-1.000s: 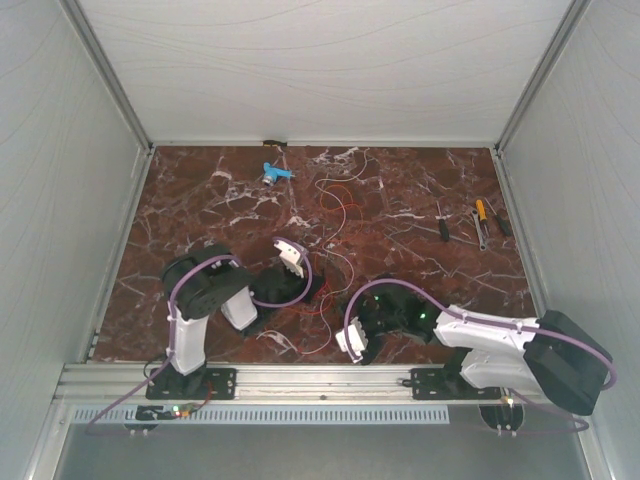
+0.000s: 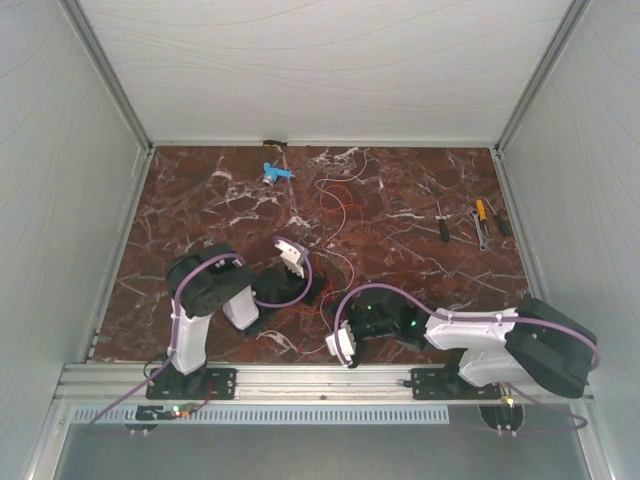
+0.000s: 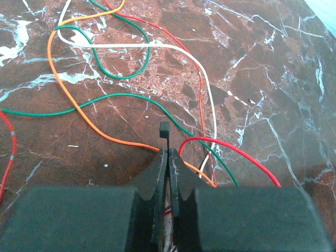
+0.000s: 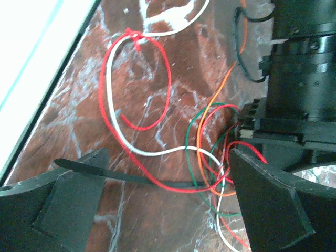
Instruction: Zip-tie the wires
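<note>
Loose wires lie on the marbled table: a white wire [image 3: 123, 45], an orange wire [image 3: 89, 118], a green wire [image 3: 131, 94] and red wires [image 3: 244, 152]. My left gripper is shut above them, the small square head of a black zip tie [image 3: 165, 130] standing up between its fingertips. In the right wrist view the zip tie's dark strip [image 4: 123, 176] stretches from near the left gripper across the gap of my right gripper, which is open. A red wire [image 4: 139, 165] crosses this strip. Whether the tie encircles the wires I cannot tell.
A blue tool [image 2: 275, 174] lies at the back left. Screwdrivers [image 2: 443, 224] and a wrench [image 2: 479, 230] rest on the right. The left gripper's body [image 4: 299, 100] stands close beside my right one. Free room is at the middle right of the table.
My right gripper has shifted a little to the left in the top view, closer to the left one. The left arm looks almost still, and the wires look unchanged.
</note>
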